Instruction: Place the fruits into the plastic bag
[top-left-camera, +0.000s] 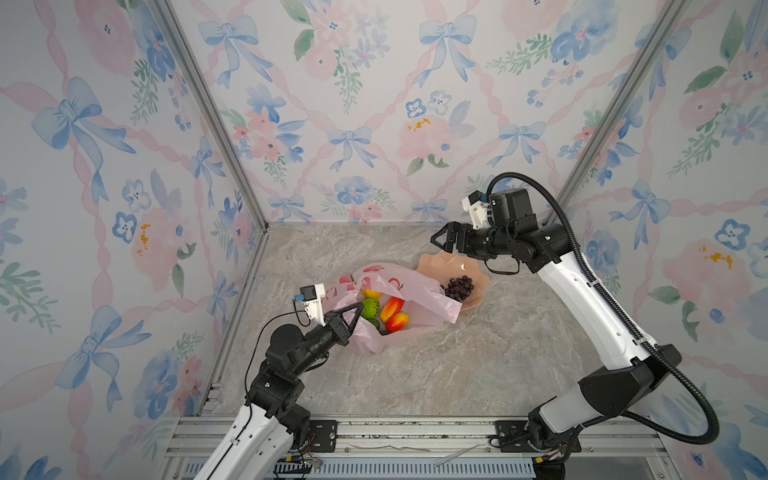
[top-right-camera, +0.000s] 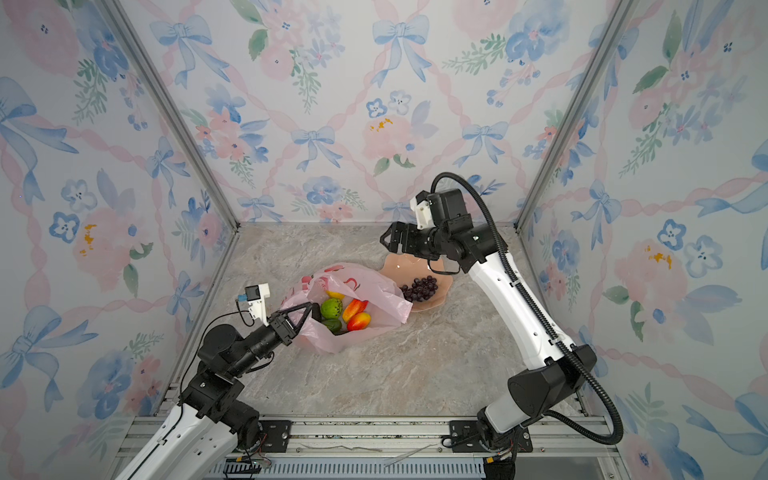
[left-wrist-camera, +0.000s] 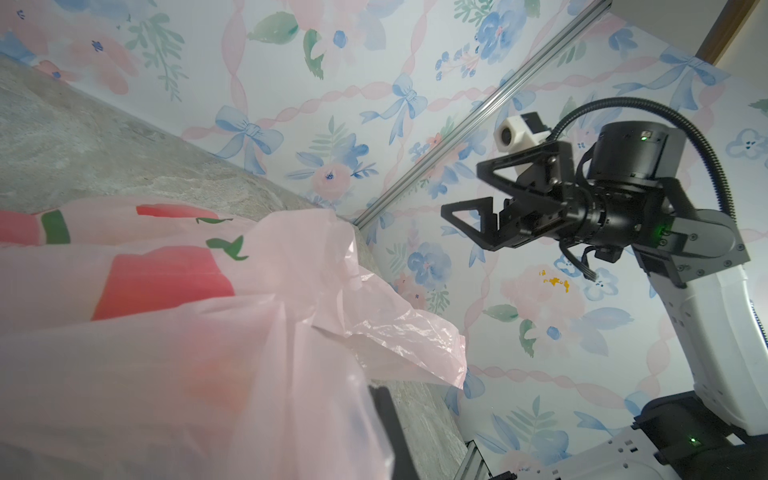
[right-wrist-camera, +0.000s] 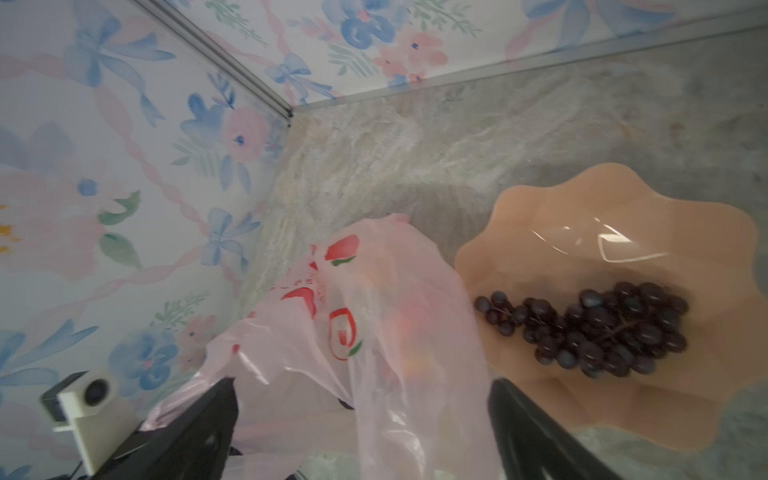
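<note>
A pink plastic bag (top-left-camera: 428, 304) lies open at table centre, holding a green fruit (top-left-camera: 369, 309), red-orange fruits (top-left-camera: 397, 321) and a yellow one. My left gripper (top-left-camera: 354, 310) is shut at the bag's left edge, where its plastic largely fills the left wrist view; whether a thin fold is between the fingers is hidden. My right gripper (top-left-camera: 445, 237) is open and empty, raised above the peach tray (top-left-camera: 433, 264) behind the bag's right side. Dark grapes (right-wrist-camera: 608, 324) lie in that tray.
The marble table (top-left-camera: 384, 380) is clear in front of the bag and at its right. Patterned walls enclose the back and sides, with metal rails along the corners and front edge.
</note>
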